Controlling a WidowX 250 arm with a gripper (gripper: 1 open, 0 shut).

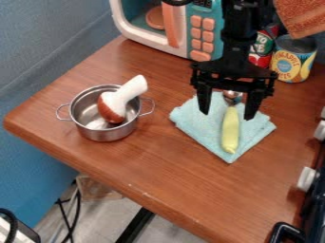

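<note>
My black gripper (230,95) is open above a light-blue cloth (200,129) on the wooden table, with its fingers on either side of the upper part of a yellow elongated object (230,133) and a small silver piece between them, lower down. The yellow object lies on the cloth. At the left, a steel pot (97,130) with two handles holds a white-and-brown mushroom-like toy (122,96), tilted over its rim.
A toy microwave (139,21) stands at the back, with cans (294,60) at the back right. A black appliance (310,195) borders the right edge. The table's front left (140,166) is clear.
</note>
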